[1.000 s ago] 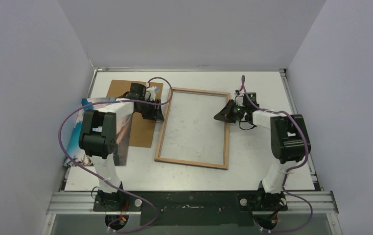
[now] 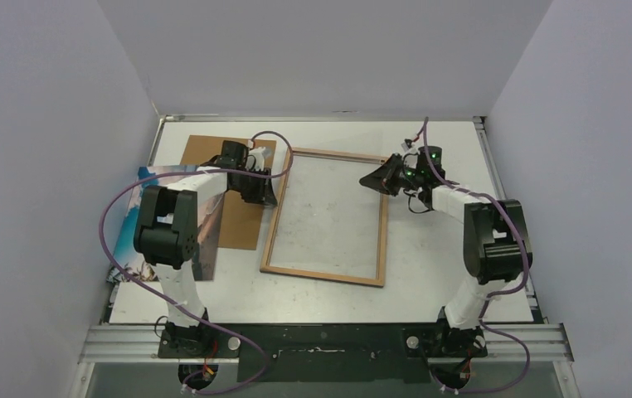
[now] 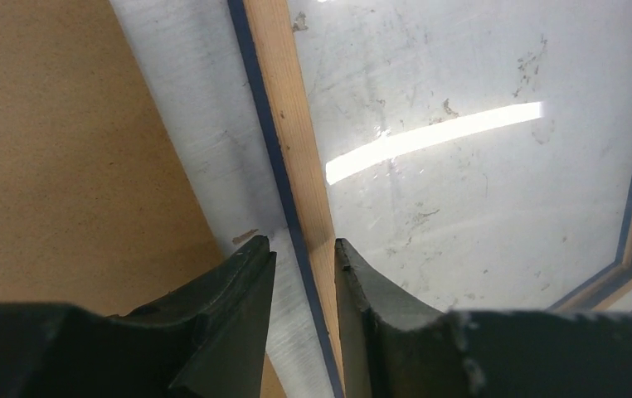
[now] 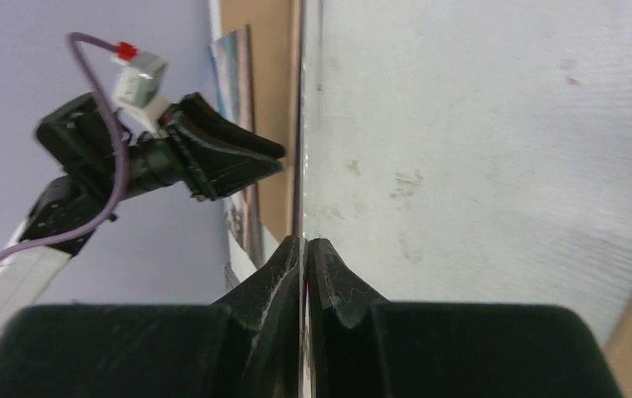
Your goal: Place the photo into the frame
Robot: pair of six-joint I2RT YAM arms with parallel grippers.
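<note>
The wooden frame [image 2: 323, 274] lies flat mid-table, its inside showing only a white surface. My left gripper is shut on the frame's left rail [image 3: 296, 141], one finger on each side of it. Over the upper right part of the frame, my right gripper is shut on a thin, clear sheet, whose pale edge [image 4: 303, 290] runs between the fingertips. How far the sheet extends is hard to tell. The photo [image 2: 206, 240], blue and pinkish, rests at the left, partly hidden under the left arm.
A brown backing board [image 2: 240, 224] lies between the photo and the frame, partly beneath the left arm. Purple cables loop above both arms. Bare table [image 2: 429, 265] shows right of the frame and along the front.
My right gripper has shifted slightly toward the back of the table, and its forearm has moved a little to the right. The left arm looks unmoved.
</note>
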